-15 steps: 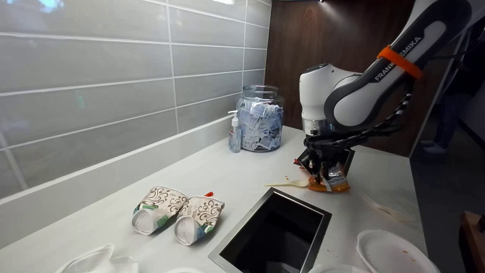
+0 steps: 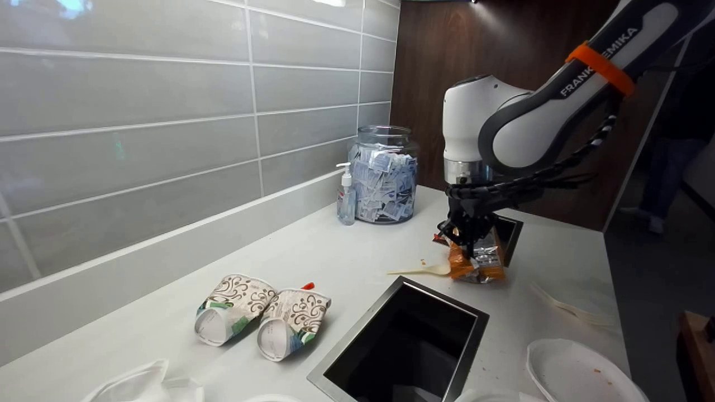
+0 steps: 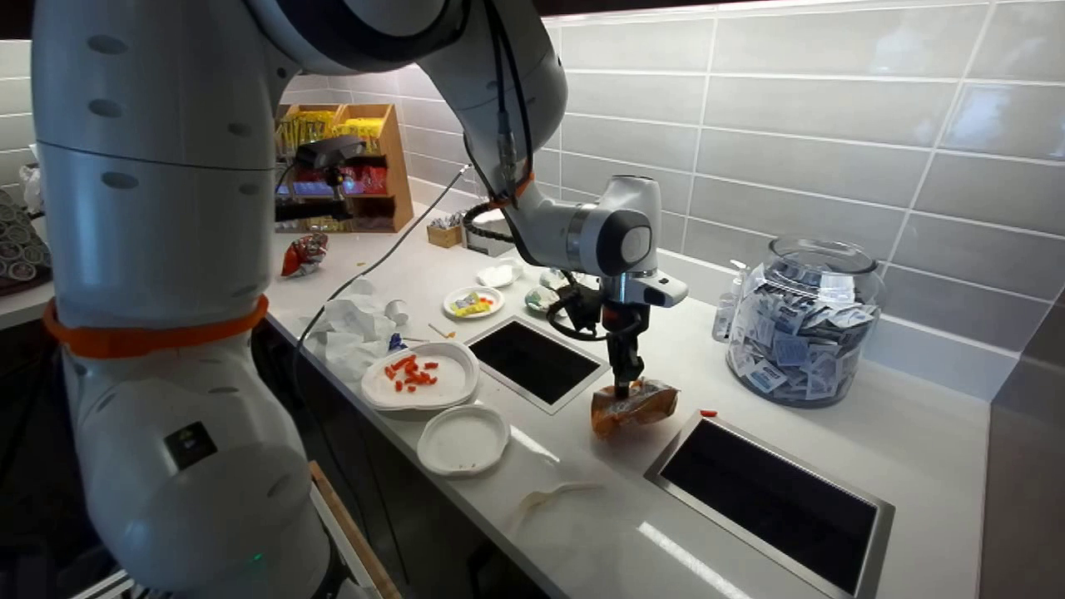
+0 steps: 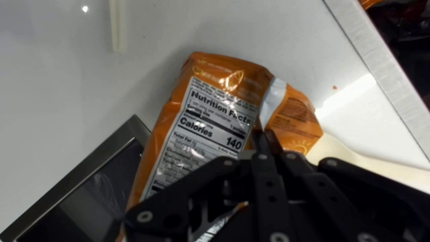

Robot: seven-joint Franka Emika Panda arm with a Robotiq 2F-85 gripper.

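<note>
An orange snack bag (image 4: pixel 209 109) with a silver nutrition label is at the centre of the wrist view. My gripper is shut on it, with the wrapper creased in a fold at the fingertips. Seen from the first exterior view, the bag (image 2: pixel 486 262) hangs tilted beneath the gripper (image 2: pixel 469 253), between the two counter openings. The second exterior view has the gripper (image 3: pixel 621 391) pointing straight down into the bag (image 3: pixel 644 408). Whether the bag's lower edge touches the counter is hard to tell.
Dark rectangular openings (image 3: pixel 769 499) with metal rims lie either side. A pale spoon (image 2: pixel 432 269) lies near the bag. Paper cups (image 2: pixel 295 321), plates (image 3: pixel 464 439), a soap bottle (image 2: pixel 346 200) and a glass jar (image 2: pixel 385 181) stand around.
My arm has risen slightly. The orange bag has come up with the gripper, shifted a little to the left in the first exterior view, and is now more tilted.
</note>
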